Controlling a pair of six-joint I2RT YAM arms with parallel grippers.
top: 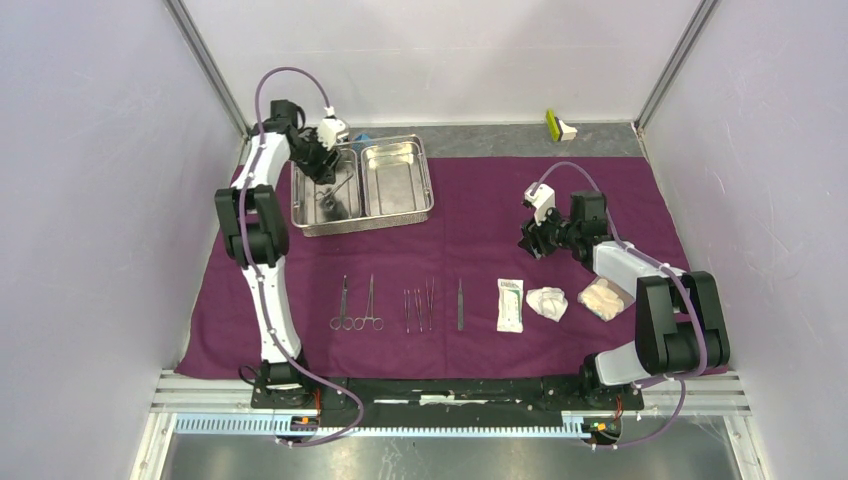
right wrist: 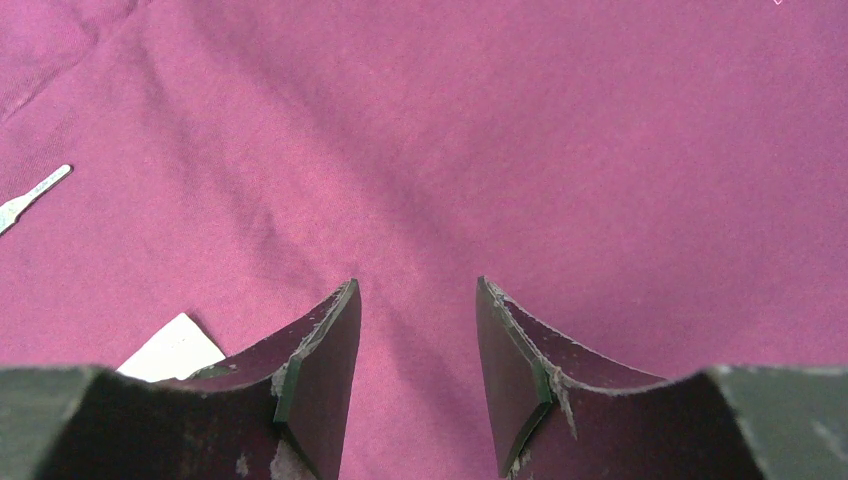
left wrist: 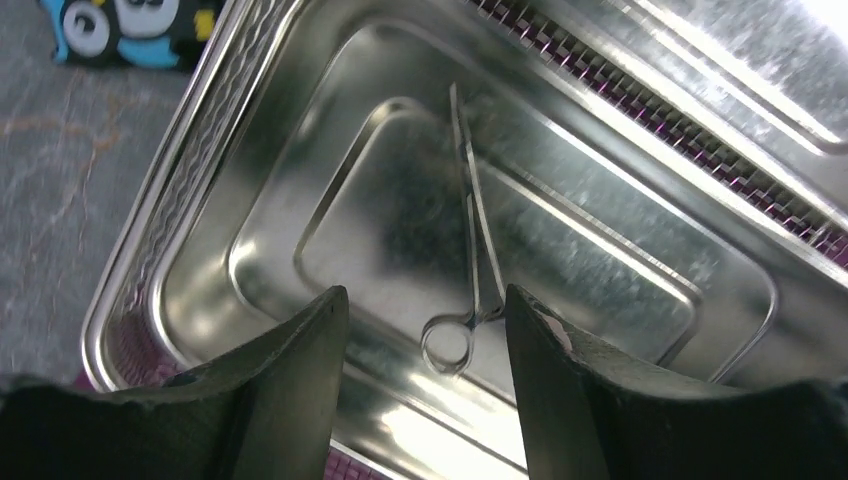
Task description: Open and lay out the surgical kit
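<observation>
A metal tray with two compartments sits at the back left. My left gripper is over its left compartment, open. In the left wrist view, scissor-like forceps lie there below the fingers, with nothing held. My right gripper hovers over bare purple cloth, its fingers apart, nothing between. Along the front lie scissors, forceps, several slender instruments, a scalpel handle, a white packet, gauze and a beige pack.
A green-and-white object rests on the grey back strip. A blue patterned object lies beyond the tray. The cloth between tray and right arm is clear; walls border both sides.
</observation>
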